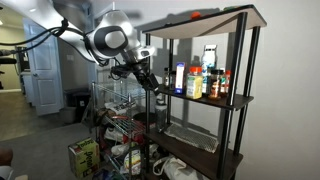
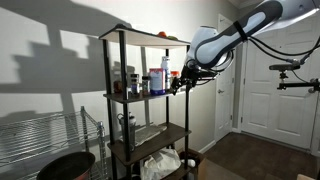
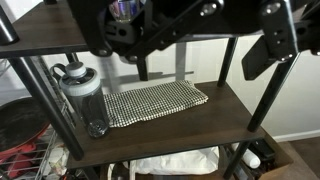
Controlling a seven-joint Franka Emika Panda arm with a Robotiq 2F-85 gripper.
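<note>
My gripper is at the front left of the black shelf rack, about level with its middle shelf. Its fingers look spread apart, and nothing shows between them. On that shelf stand a blue-and-white container, a bottle with a yellow label and several small jars. In the wrist view, a clear bottle with a grey lid stands on the shelf below, beside a checkered cloth. The dark gripper body covers the top of that view.
A wire rack with a dark pot stands beside the shelf rack. A white bag lies on the bottom shelf. Upright posts bound the shelves. Open floor lies on the door side.
</note>
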